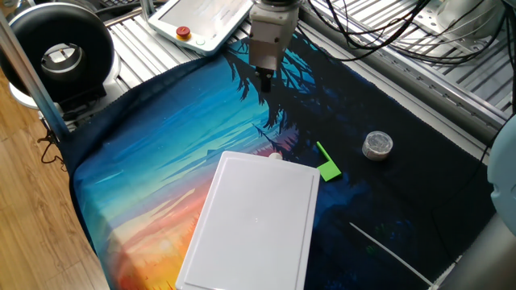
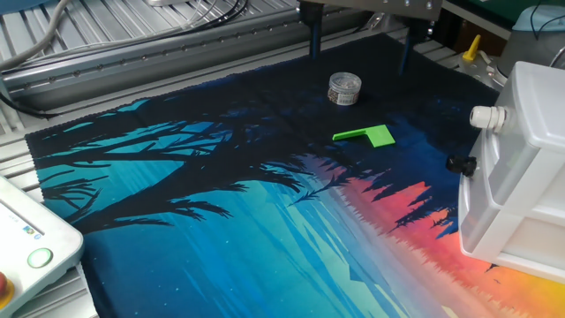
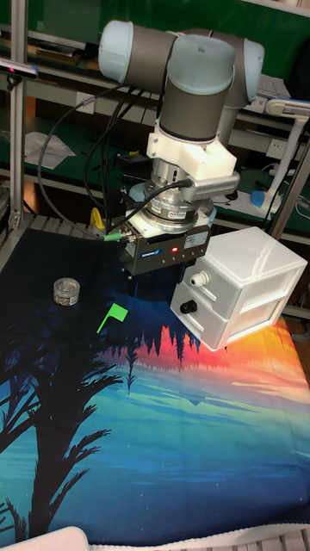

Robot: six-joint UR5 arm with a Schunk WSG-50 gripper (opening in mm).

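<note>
My gripper (image 2: 360,65) stands open, its two dark fingers (image 2: 315,42) far apart with nothing between them. Exterior view 1 shows the gripper (image 1: 266,84) nearly edge-on, hanging over the top part of the cloth, away from the objects. A bright green L-shaped piece (image 1: 329,170), flat block plus thin arm, lies on the dark cloth (image 2: 265,97). Near it sits a small round clear jar (image 1: 377,146), upright, its contents unclear. The white drawer box (image 1: 254,217) stands beside the green piece; its drawers, with a white and a black knob (image 2: 461,165), look closed in exterior view 2.
A tablet-like pendant (image 1: 197,24) with a red button lies at the cloth's far edge. A thin pale rod or cable (image 1: 391,254) crosses the dark area at lower right. The blue part of the cloth is bare.
</note>
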